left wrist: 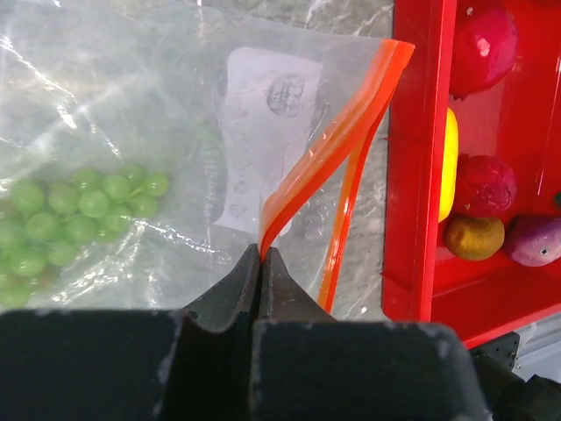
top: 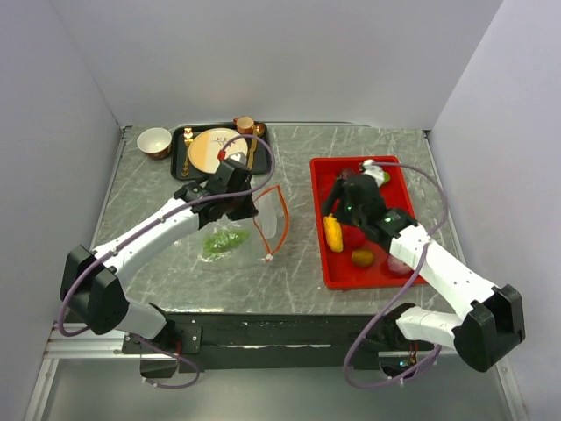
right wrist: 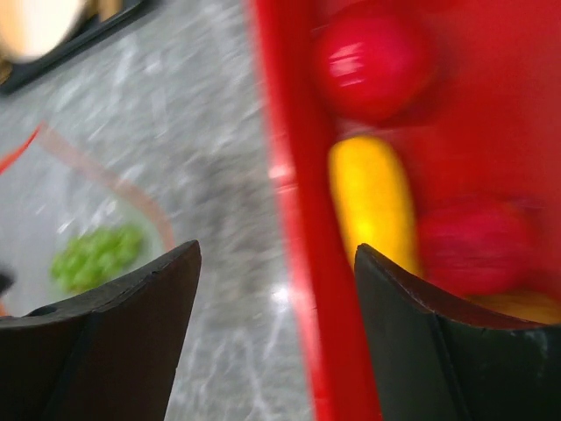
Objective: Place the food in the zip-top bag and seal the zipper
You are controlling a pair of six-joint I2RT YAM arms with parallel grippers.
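The clear zip top bag (left wrist: 175, 96) lies on the counter with green grapes (left wrist: 79, 219) inside, its orange zipper edges (left wrist: 329, 162) spread apart at the mouth. My left gripper is shut on one orange edge of that mouth. Over the left wall of the red bin (top: 320, 263), my right gripper stands open with nothing between its fingers. A yellow corn-like piece (right wrist: 372, 193) lies in the bin along that wall, with a red round food (right wrist: 375, 61) behind it. The right wrist view is blurred.
More foods, including a brown round one (left wrist: 474, 237) and a purple one (left wrist: 535, 240), rest in the bin. At the back left stand a black tray (top: 180, 162) with a plate, and a bowl (top: 155, 140). Bare counter (top: 302, 285) separates bag and bin.
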